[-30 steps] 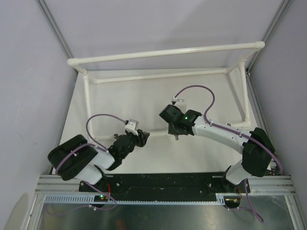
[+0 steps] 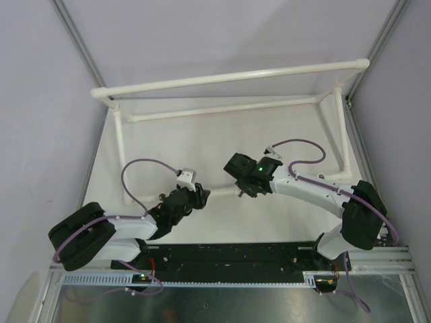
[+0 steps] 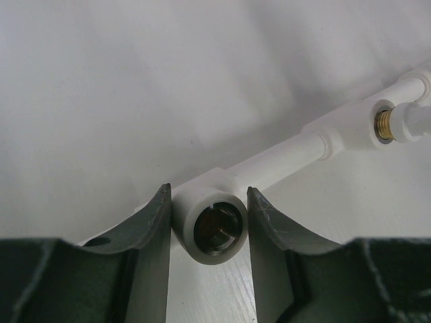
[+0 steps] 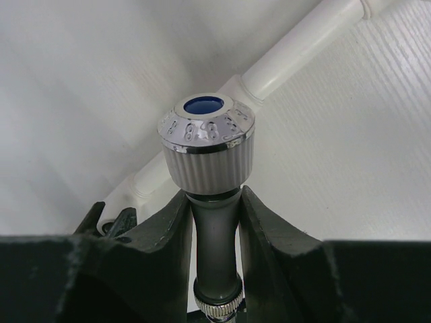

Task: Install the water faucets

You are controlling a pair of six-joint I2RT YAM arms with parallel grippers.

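Observation:
A white PVC pipe frame point(image 2: 221, 191) fills the board. In the left wrist view, a white pipe fitting with a dark open socket point(image 3: 195, 222) sits right at the fingertips of my left gripper; whether they grip it cannot be told. Further along is a threaded brass outlet point(image 3: 382, 124). In the right wrist view, a chrome faucet point(image 4: 206, 151) with a blue cap stands between the fingers of my right gripper, which hold it by its dark body. From above, both grippers point(image 2: 195, 195) are over the lower rail.
The upper rail point(image 2: 229, 77) and side posts border the work area. The white board between the rails is clear. Purple cables arch over both arms, and dark metal lies along the front edge.
My right gripper has rotated, its top cable and wrist swinging rightward, and the end of the chrome faucet beneath it has shifted slightly left. The left arm has moved slightly down and left.

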